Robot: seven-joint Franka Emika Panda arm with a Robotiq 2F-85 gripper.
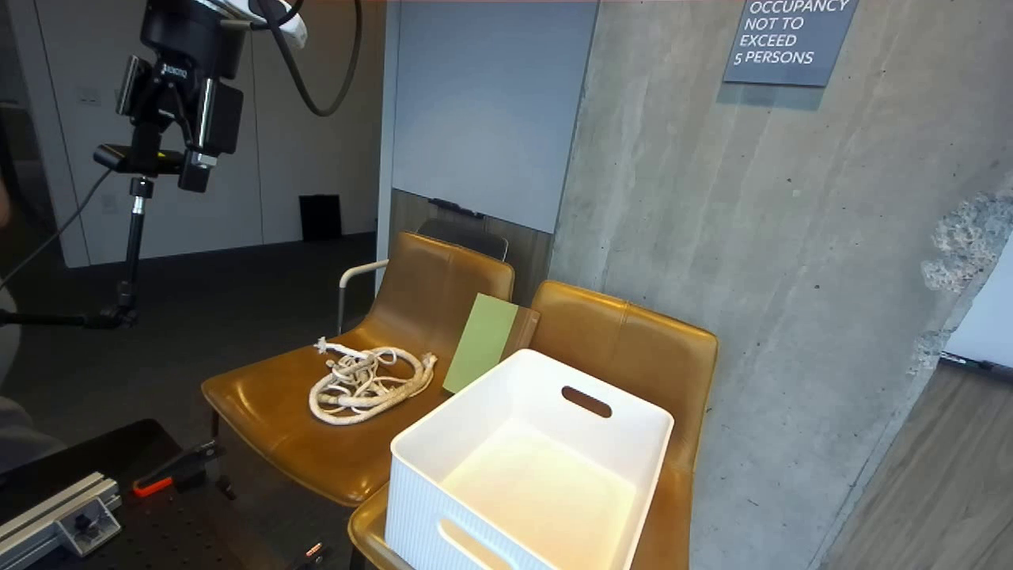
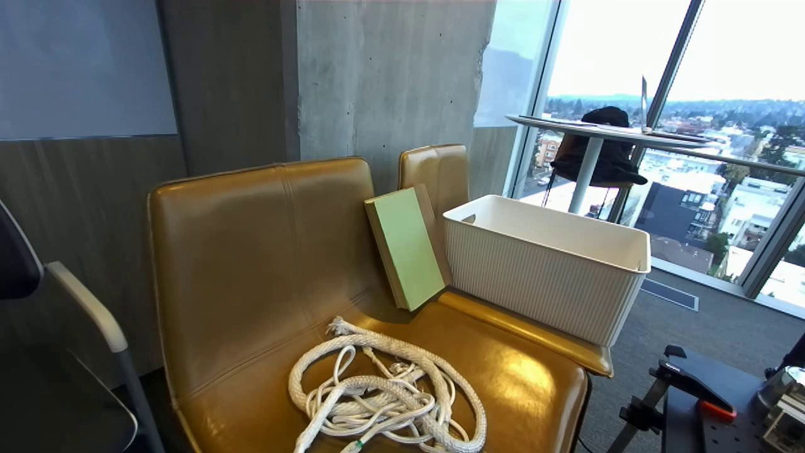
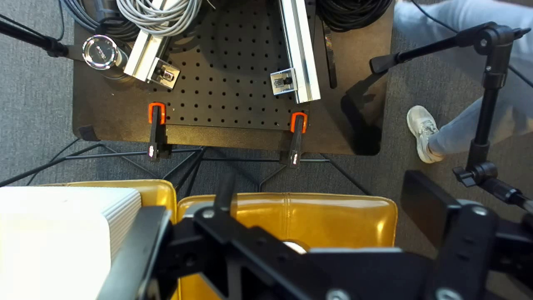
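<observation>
A loose tangle of white rope (image 1: 366, 385) (image 2: 392, 389) lies on the tan leather seat of one chair. On the adjoining chair stands an empty-looking white bin (image 1: 541, 446) (image 2: 543, 264) with ribbed sides and handle holes. Between the two chair backs leans a green book-like block (image 1: 482, 342) (image 2: 409, 249). High at the upper left of exterior view 1, my gripper (image 1: 169, 142) hangs well clear of the chairs. Its fingers (image 3: 137, 255) spread wide in the wrist view, with nothing seen held. Most of the rope is hidden behind the gripper there.
A dark perforated table (image 3: 225, 120) with metal rails and orange-tipped clamps (image 3: 297, 135) stands before the chairs. Jointed black stand arms (image 3: 484, 120) rise beside it. A person's leg and white shoe (image 3: 423, 132) show near the table. A concrete wall (image 1: 807, 285) lies behind.
</observation>
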